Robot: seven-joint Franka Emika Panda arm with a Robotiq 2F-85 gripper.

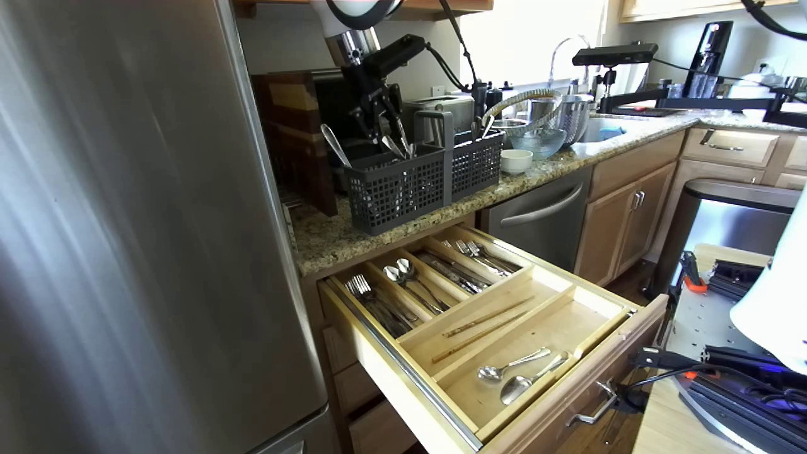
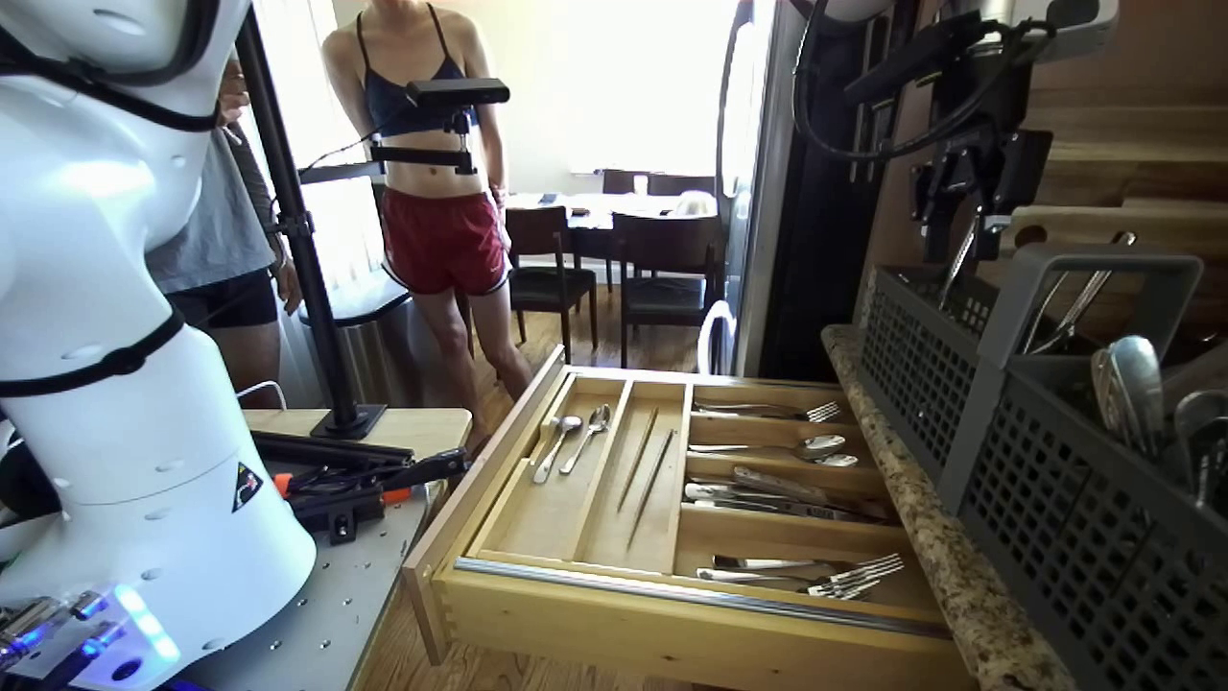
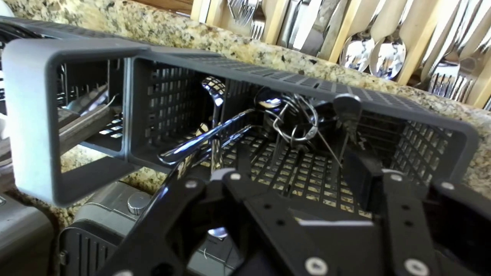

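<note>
My gripper points down into the near compartment of a grey cutlery basket [image 1: 397, 189] on the counter. Its black fingers stand apart in the wrist view, and the gap between them shows mostly the basket's mesh floor. Close to the right finger is a dark flat utensil [image 3: 347, 110]. A ring-shaped wire utensil [image 3: 299, 122] lies farther off, towards the basket's wall. Left of the fingers, shiny handles [image 3: 202, 140] lean over the rim. In exterior view 2 the gripper [image 2: 961, 230] hangs above the basket, beside an upright handle [image 2: 957, 271].
Below the counter an open drawer [image 1: 461, 397] holds forks [image 1: 361, 287], spoons [image 1: 406, 268], knives [image 1: 454, 272], chopsticks [image 1: 484, 321] and two loose spoons [image 1: 518, 387]. The basket's tall handle [image 3: 32, 124] rises beside the gripper. Cutting boards [image 1: 302, 144] stand behind.
</note>
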